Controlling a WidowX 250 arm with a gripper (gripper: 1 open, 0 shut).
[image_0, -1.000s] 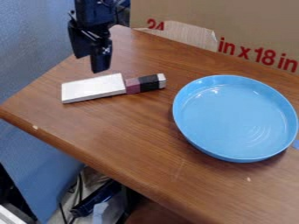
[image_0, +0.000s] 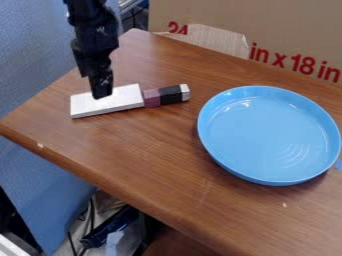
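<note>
My dark gripper (image_0: 99, 82) hangs at the upper left, low over the left part of a white rectangular block (image_0: 115, 101). Whether its fingers touch the block or are open cannot be made out. Against the block's right end lies a shorter piece with pink, black and pale sections (image_0: 167, 96). An empty blue plate (image_0: 267, 133) sits on the wooden table (image_0: 160, 160) to the right.
A cardboard box (image_0: 247, 30) with red lettering stands along the back, a paler flap in front of it. The table's left edge is close by the block, with cables and clutter below. The table's front middle is clear.
My gripper has moved down and a little to the left, from above the block to low over it. The block, the shorter piece and the plate have not moved.
</note>
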